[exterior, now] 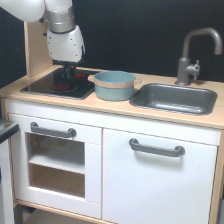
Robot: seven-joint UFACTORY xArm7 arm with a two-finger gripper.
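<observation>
A blue-grey pot (115, 88) with a tan rim sits upright on the wooden counter, between the black stovetop and the sink. Just left of it, my gripper (69, 73) hangs low over the stovetop (52, 88), its dark fingers pointing down. A small gap seems to lie between the fingers and the pot's left handle (92, 78). Against the dark burners the fingertips blend in, so I cannot tell how the fingers stand.
The steel sink (175, 98) with its tall faucet (190, 58) takes up the right side. Below the counter are an open-fronted oven (57, 165) and a white cupboard door (155, 185). Wooden counter shows bare along the front edge.
</observation>
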